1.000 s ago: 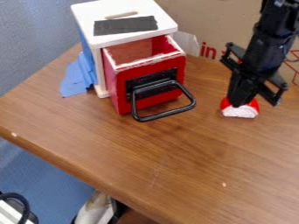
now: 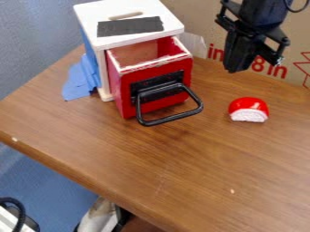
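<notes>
A red and white object [image 2: 248, 110] lies on the wooden table right of a red drawer box [image 2: 154, 105], which is pulled out of a white cabinet [image 2: 98, 13] with a black handle at its front. My gripper [image 2: 246, 62] is raised above and behind the red and white object, at the top right. Whether its fingers are open or shut is hard to make out; nothing shows held.
A blue cloth [image 2: 79, 83] lies left of the cabinet. A cardboard sheet [image 2: 198, 27] stands at the back. The front and right of the table [image 2: 158, 177] are clear. The table edge runs along the left.
My gripper has risen from over the red and white object and moved slightly left and back, uncovering it. The object stays on the table.
</notes>
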